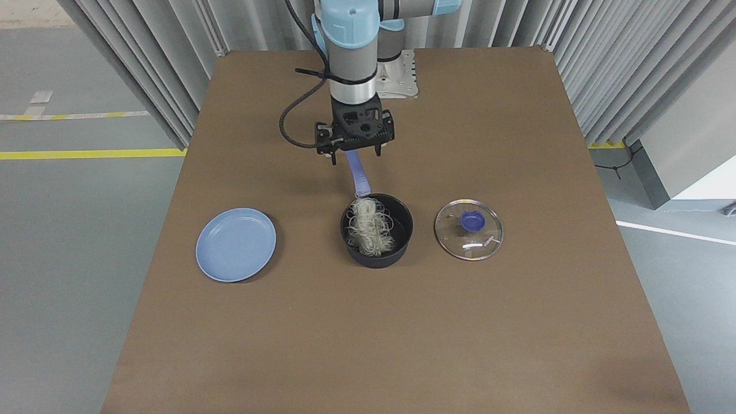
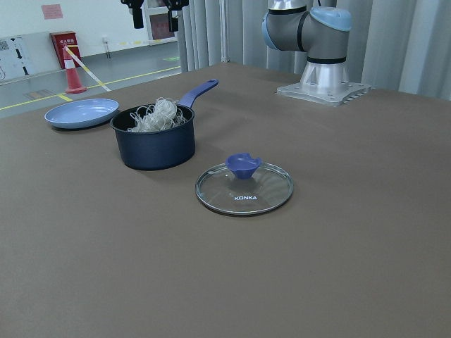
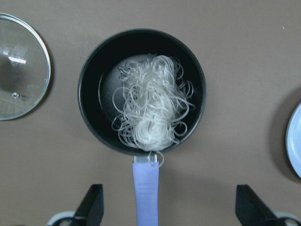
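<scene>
A tangle of white noodles [image 1: 368,226] lies inside the dark saucepan [image 1: 394,246], whose purple handle [image 3: 146,192] points toward the arm. My gripper [image 1: 355,156] hangs above the handle's end; in the wrist view its two fingers [image 3: 249,203] are wide apart with nothing between them. The glass lid [image 1: 457,237] with a blue knob lies on the table beside the pot, to the right in the front view. A light blue plate [image 1: 236,245] sits to the pot's left.
The brown table [image 1: 393,331] is clear toward the front and at the right side. The arm's base [image 2: 324,91] stands at the back, behind the pot.
</scene>
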